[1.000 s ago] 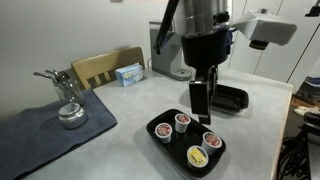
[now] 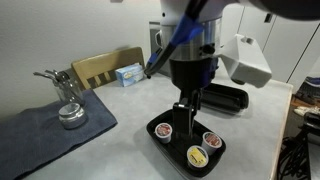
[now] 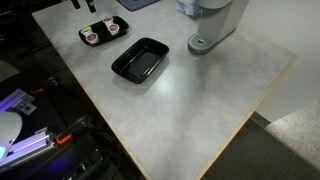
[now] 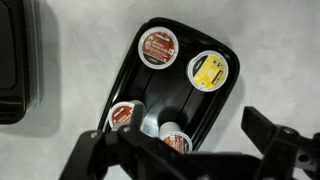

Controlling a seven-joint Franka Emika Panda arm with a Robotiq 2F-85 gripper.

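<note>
A black tray [image 2: 155, 149] holds several coffee pods. One has a yellow label [image 4: 209, 71] and sits in a corner beside a red-and-brown pod [image 4: 158, 46]. At the opposite end are another pod [image 4: 121, 114] and a pod with a reddish lid [image 4: 177, 141], both partly covered by my gripper in the wrist view. Open and empty, my gripper [image 2: 186, 106] hangs over the tray, its fingers spread wide in the wrist view. From exterior view 1 it hides one of the pods.
An empty black tray [image 3: 140, 60] lies nearby, with a coffee machine [image 3: 207, 28] behind it. To the left in exterior view 1, a dark cloth [image 2: 45, 138] carries a metal tin [image 2: 72, 116] and a utensil holder [image 2: 66, 90]. Much of the grey table [image 3: 195, 110] is clear.
My gripper has come lower and a little to the left over the tray, now covering the pod at the back in exterior view 1. The pods that show have stayed put.
</note>
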